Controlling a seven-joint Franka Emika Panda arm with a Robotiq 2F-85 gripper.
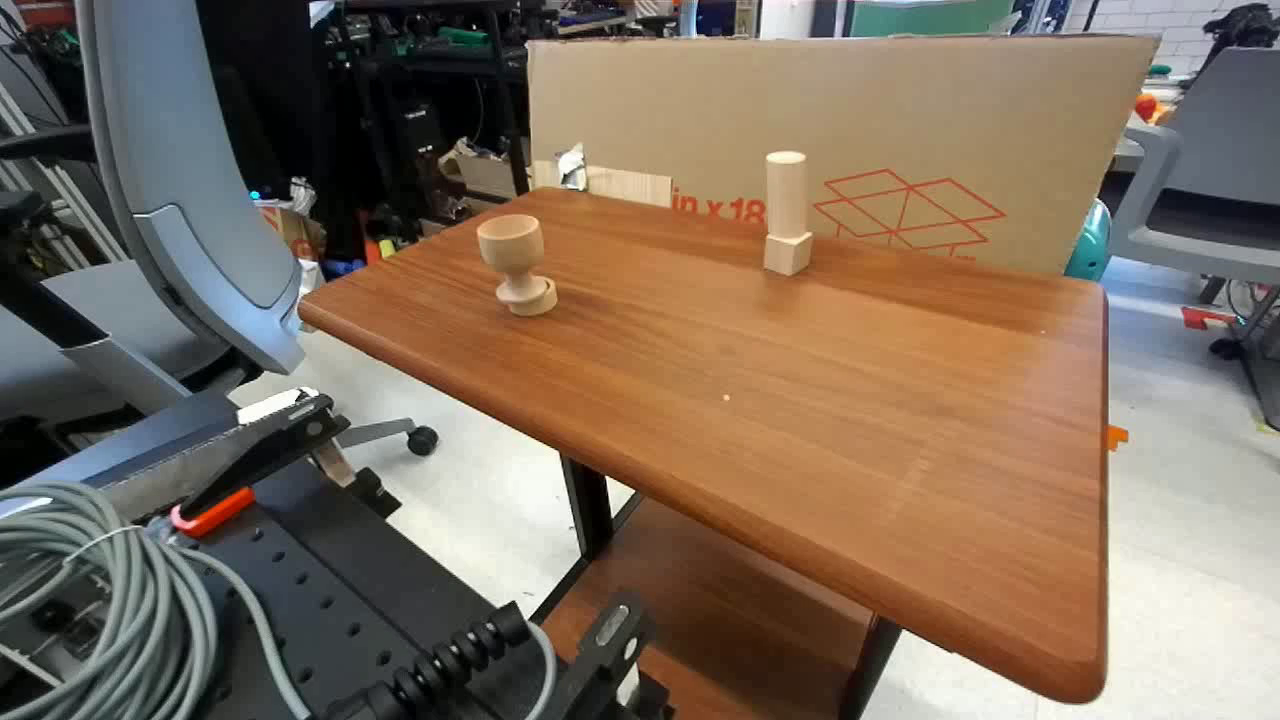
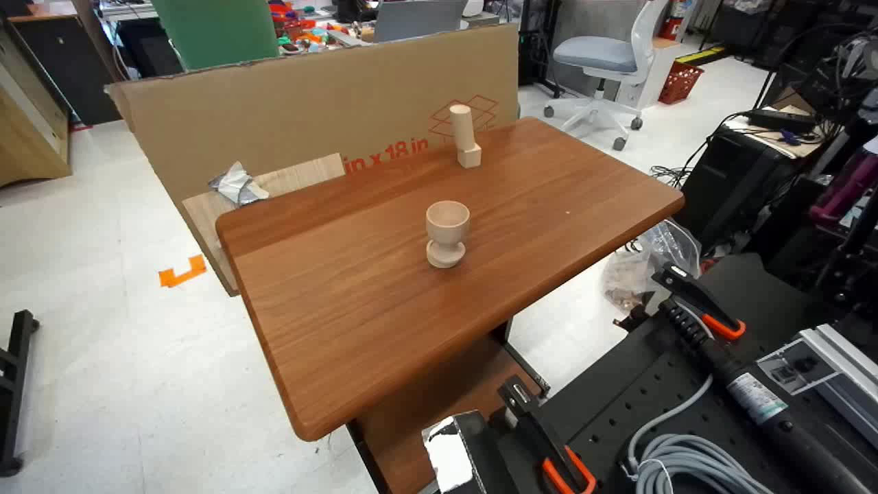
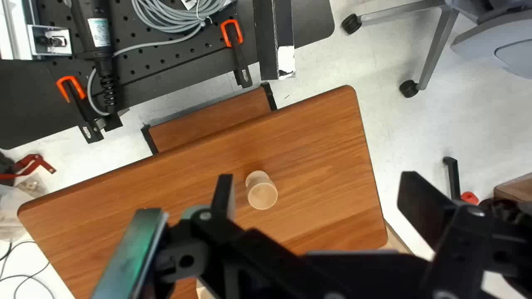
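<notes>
A pale wooden cup with a narrow stem and round foot stands upright on the brown table. The same cup appears near the middle of the tabletop in the second exterior view. Farther back, a pale wooden cylinder rises from a square wooden block. From above, the wrist view shows the cup well below my gripper, whose fingers are wide apart with nothing between them. The cup lies toward the left finger in that view. Neither exterior view shows the gripper.
A cardboard sheet stands along the table's back edge, behind the cylinder. A black perforated bench with clamps and a coiled grey cable occupies the near side. Most of the tabletop is bare. A grey chair stands beside the table.
</notes>
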